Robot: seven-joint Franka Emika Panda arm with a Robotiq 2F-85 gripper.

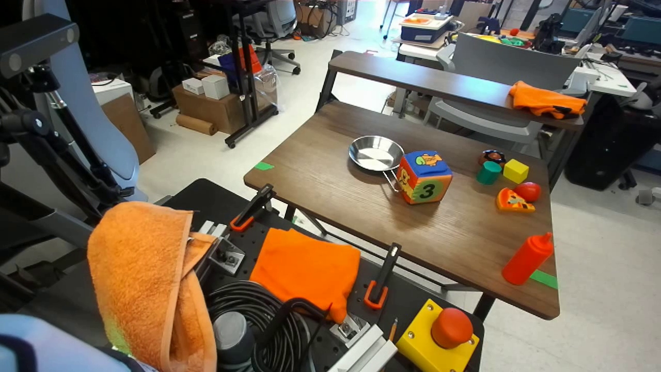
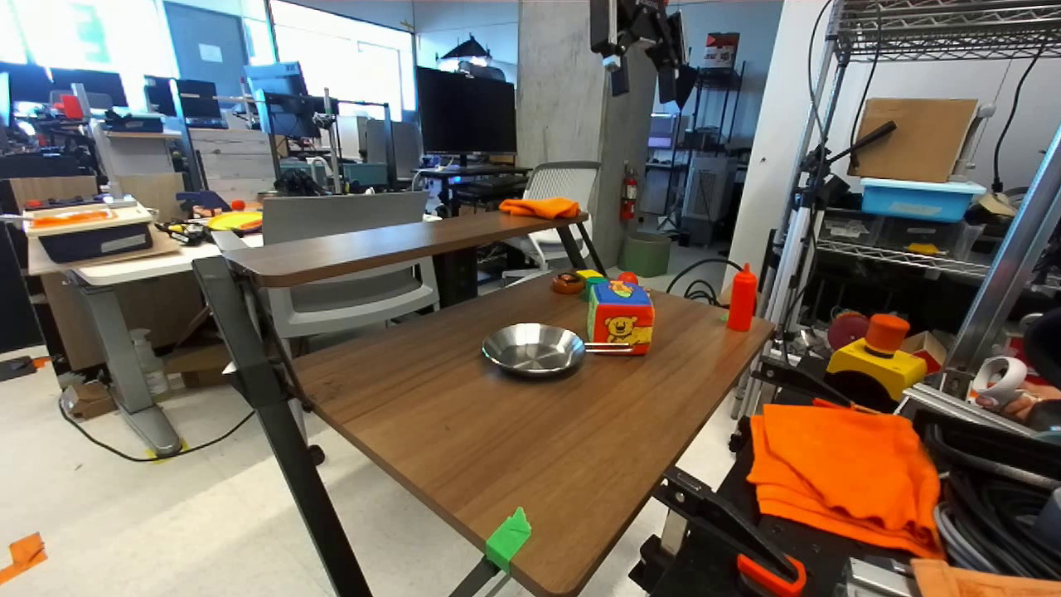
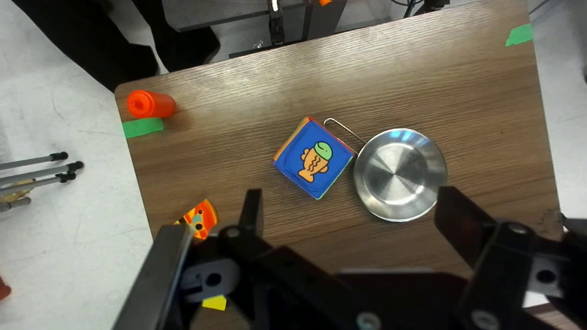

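My gripper hangs high above the table, its two fingers spread wide with nothing between them. Exterior view 2 shows the gripper (image 2: pixel 651 81) near the top edge, well clear of everything on the table. Below it in the wrist view lie a soft picture cube (image 3: pixel 314 158) with a blue fish face upward and a small steel pan (image 3: pixel 400 175). The pan's wire handle reaches the cube's side. A red squeeze bottle (image 1: pixel 528 259) stands upright by the table's near right corner. A toy pizza slice (image 1: pixel 515 200) lies farther back.
Close to the pizza slice sit a red ball-like toy (image 1: pixel 528 191), a yellow block (image 1: pixel 515 171), a green cylinder (image 1: pixel 489 173) and a dark round toy (image 1: pixel 492 157). A raised shelf (image 1: pixel 421 80) runs along the back. The table's left part is bare.
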